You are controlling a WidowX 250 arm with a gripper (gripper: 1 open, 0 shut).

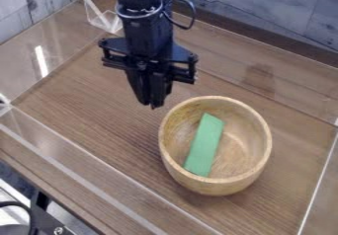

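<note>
A black robot arm hangs from the top of the camera view, its gripper point(145, 97) pointing down over the wooden table, above and left of a round tan bowl point(244, 172). A green block point(205, 143) lies inside the bowl. The fingertips are dark and small, so whether they are open or shut is unclear; no object shows at them.
The wooden table point(79, 130) is clear on the left and at the back right. A grey wall runs along the back, and dark cables lie at the lower left corner.
</note>
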